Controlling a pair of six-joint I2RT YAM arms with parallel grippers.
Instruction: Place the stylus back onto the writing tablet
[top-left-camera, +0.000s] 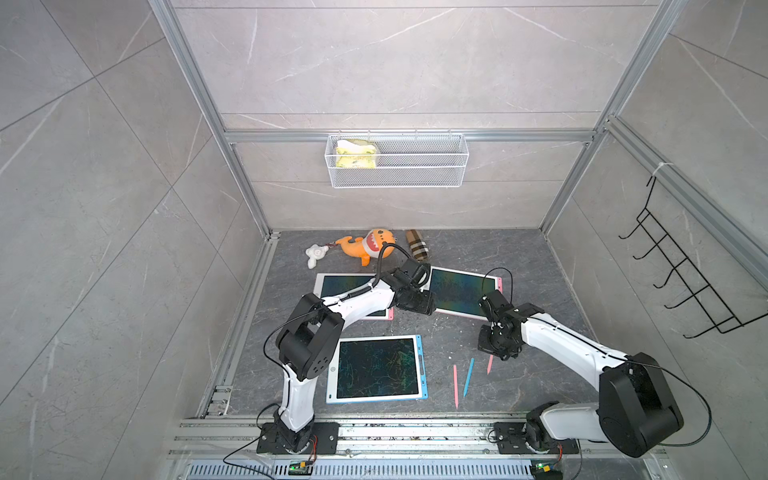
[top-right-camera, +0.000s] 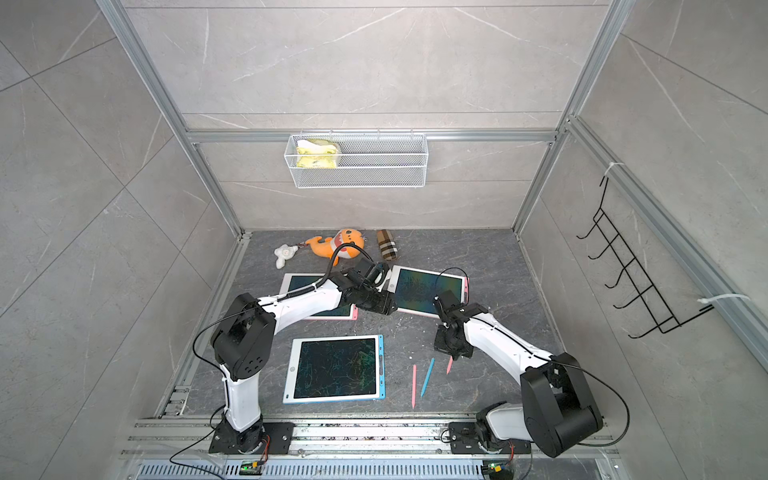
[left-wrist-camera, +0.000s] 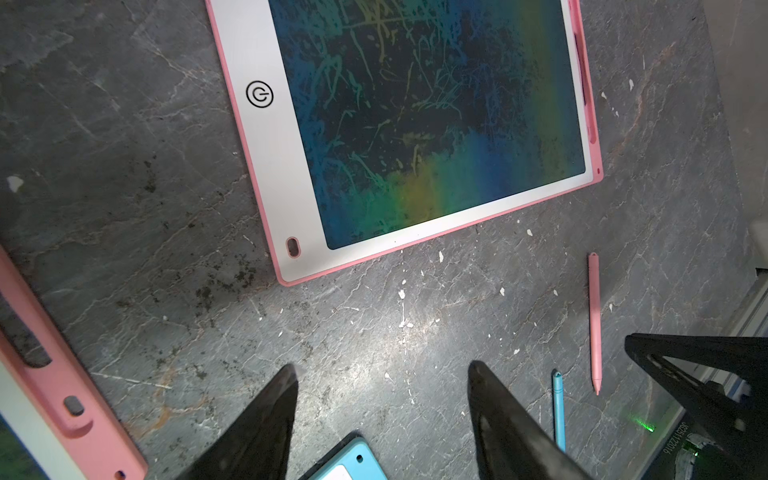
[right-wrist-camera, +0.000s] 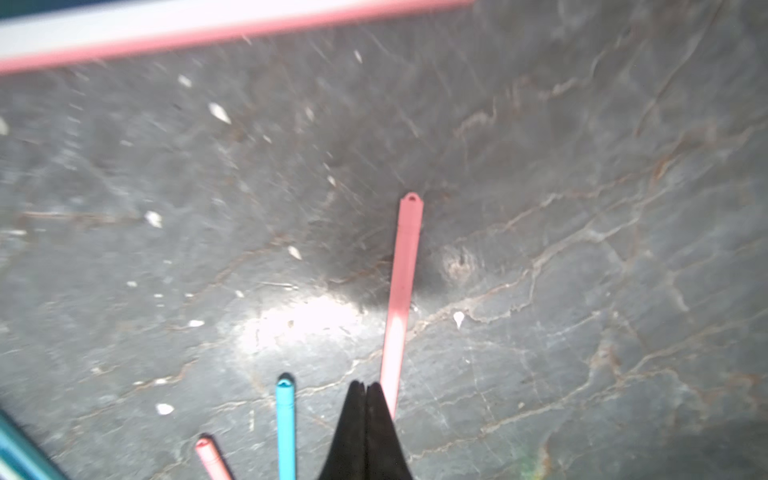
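Three styluses lie on the grey table: a pink one (top-left-camera: 456, 386), a blue one (top-left-camera: 469, 377) and a second pink one (right-wrist-camera: 403, 272) beneath the right arm. My right gripper is shut, its tips overlapping the lower part of that second pink stylus in the right wrist view; nothing shows between them. The left gripper has its fingers apart and empty, over bare table in front of a pink-edged tablet (left-wrist-camera: 432, 104). Another pink-edged tablet (top-left-camera: 340, 284) lies at the back left, partly covered by the left arm. In front is a blue-edged tablet (top-left-camera: 376, 369).
Behind the tablets sit an orange plush toy (top-left-camera: 369, 244), a small white plush (top-left-camera: 316, 254) and a brown striped item (top-left-camera: 416, 244). A wire basket (top-left-camera: 424, 164) hangs on the back wall. The table's right side is largely clear.
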